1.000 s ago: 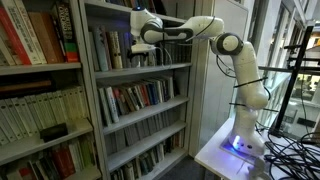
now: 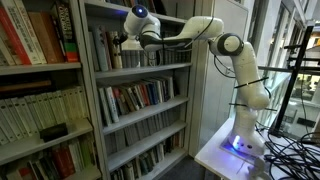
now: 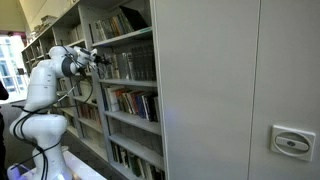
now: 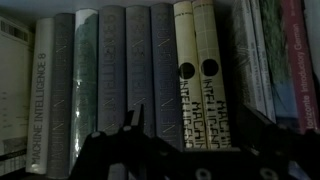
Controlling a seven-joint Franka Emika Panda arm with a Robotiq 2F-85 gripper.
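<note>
My gripper is open, its dark fingers spread low in the wrist view with nothing held between them. Beyond it stands a row of upright books. Two cream volumes with black dots, a left one (image 4: 190, 75) and a right one (image 4: 210, 75), face the gap between the fingers. Dark grey books (image 4: 138, 65) stand left of these, then a green-grey one (image 4: 85, 75) and a pale "Machine Intelligence" volume (image 4: 40, 90). In the first exterior view the gripper (image 2: 123, 46) is up at the bookcase's upper shelf; whether it touches any book cannot be told.
Right of the cream pair comes a dark gap, then thinner books (image 4: 262, 60) and a red one (image 4: 298, 60). Shelf boards (image 2: 140, 71) and an upright divider (image 2: 90, 80) bound the space. The white table (image 2: 222, 160) around the arm's base looks mostly clear.
Over the last second the arm's wrist and gripper have shifted a little to the left along the upper shelf in the first exterior view. The books there look unmoved.
</note>
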